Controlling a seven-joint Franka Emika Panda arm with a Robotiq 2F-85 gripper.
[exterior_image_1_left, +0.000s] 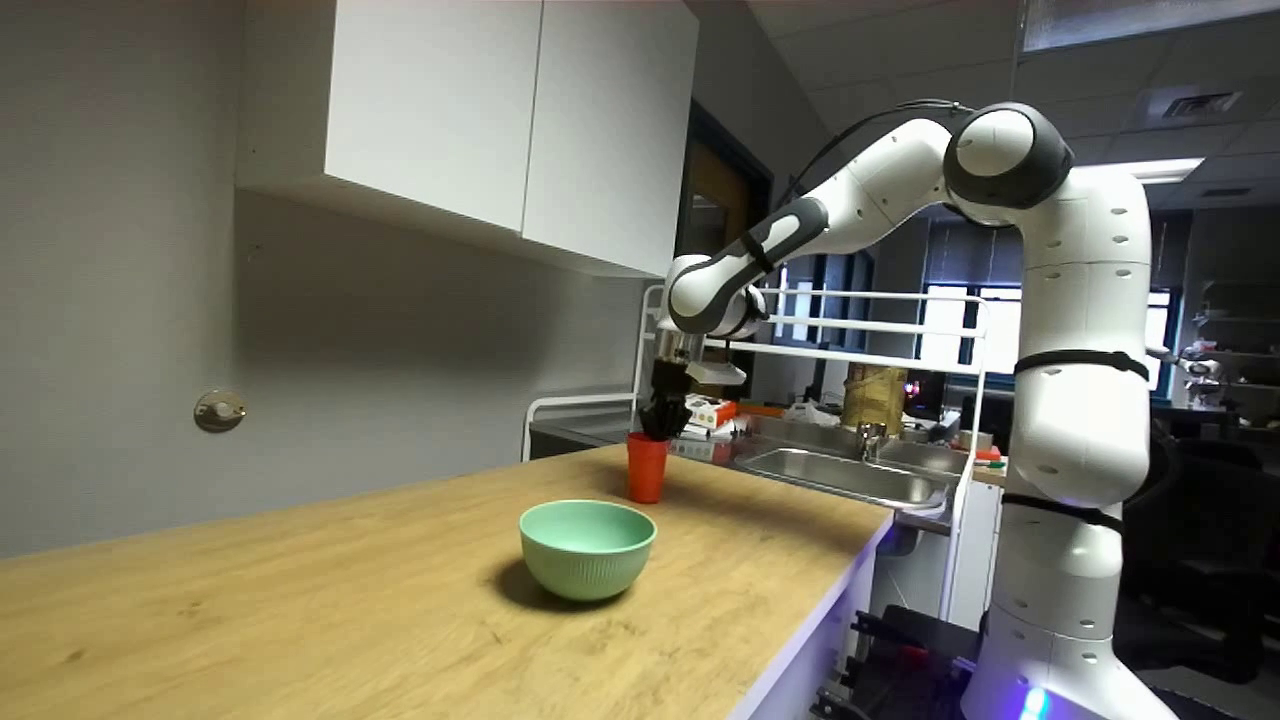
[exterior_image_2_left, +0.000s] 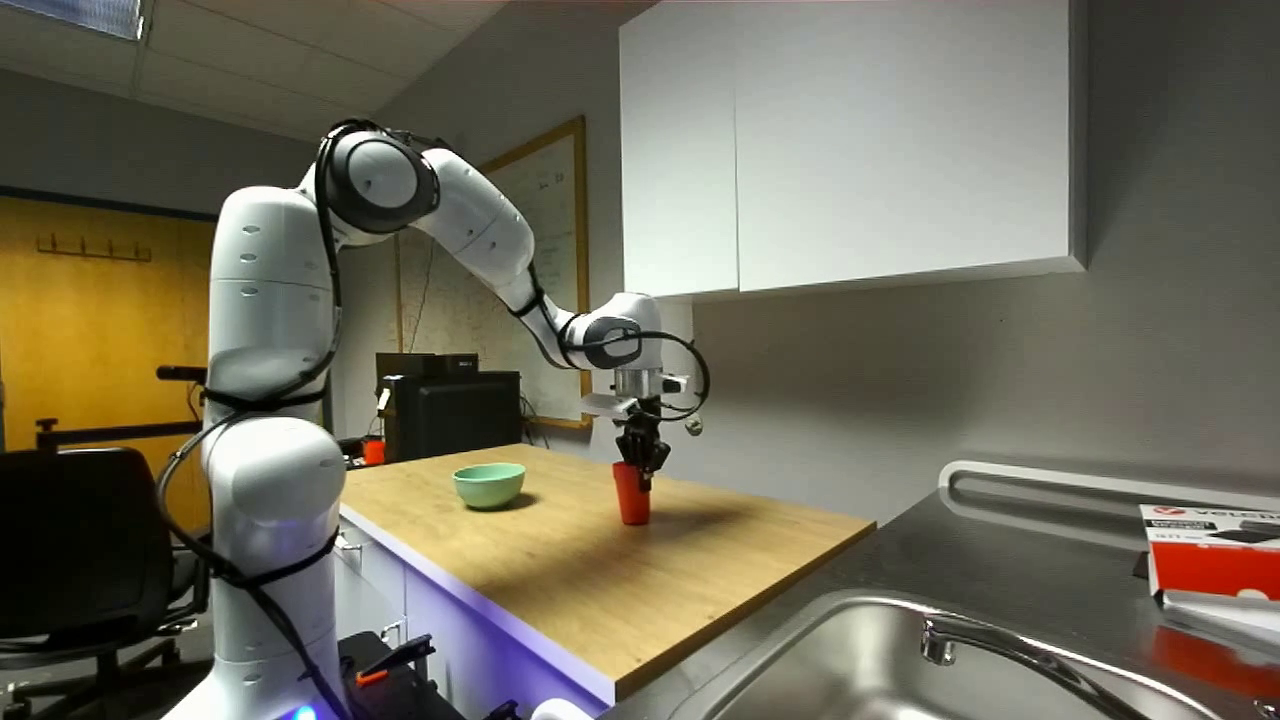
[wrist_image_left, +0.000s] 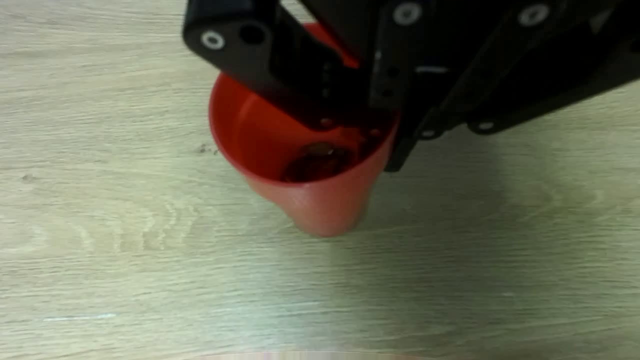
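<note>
A red cup (exterior_image_1_left: 645, 472) is at the far right part of the wooden counter, tilted slightly in the second exterior view. My gripper (exterior_image_2_left: 644, 466) points down at its rim, shut on the cup wall. In the wrist view one black finger (wrist_image_left: 300, 102) reaches inside the cup (wrist_image_left: 336, 207) and the other lies outside the wall. Something dark and brownish, hard to make out, shows inside the cup. Whether its base touches the counter I cannot tell. A green ribbed bowl (exterior_image_1_left: 587, 552) sits nearer the first exterior camera, upright and apart from the cup; its inside looks empty.
White cabinets (exterior_image_1_left: 480, 120) hang on the wall above the counter. A steel sink (exterior_image_2_left: 864, 648) and a red-and-white box (exterior_image_2_left: 1212, 558) lie beyond the counter's end. Much of the wooden counter (exterior_image_1_left: 300, 600) is bare.
</note>
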